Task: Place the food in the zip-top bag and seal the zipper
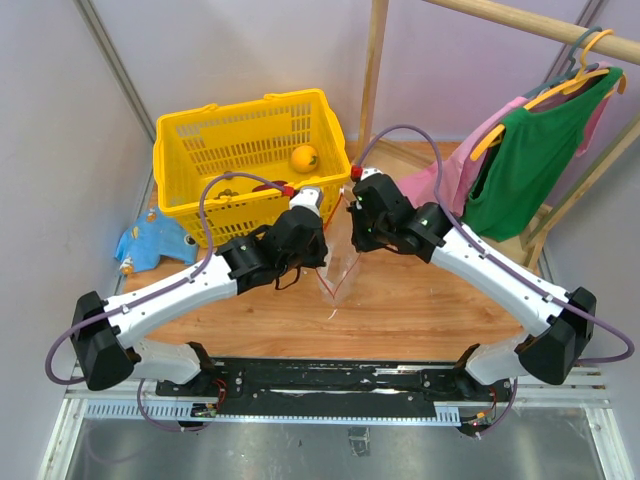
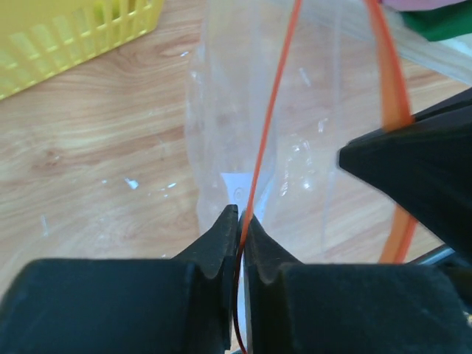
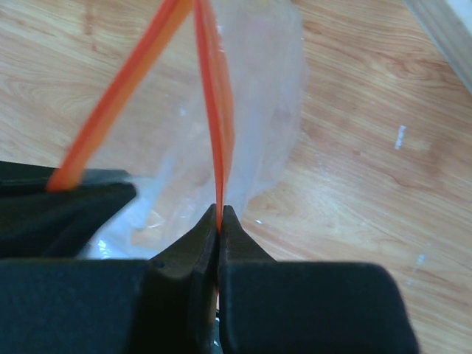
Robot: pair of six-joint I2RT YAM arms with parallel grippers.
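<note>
The clear zip top bag [image 1: 341,258] with red-orange zip strips hangs between my two grippers, its mouth spread apart. In the left wrist view, my left gripper has its fingers brought together on one zip strip. The right wrist view shows my right gripper shut on the other strip. I see no food inside the clear bag [image 3: 258,110]. An orange [image 1: 305,158] lies in the yellow basket [image 1: 195,125], along with small brownish pieces [image 1: 227,193] and a dark red item partly hidden by the left arm's hose.
Blue cloth [image 1: 155,240] lies left of the basket. At the right stands a wooden rack [image 1: 500,13] with green [image 1: 535,160] and pink garments on hangers. The wooden table [image 1: 430,315] is bare in front of the bag.
</note>
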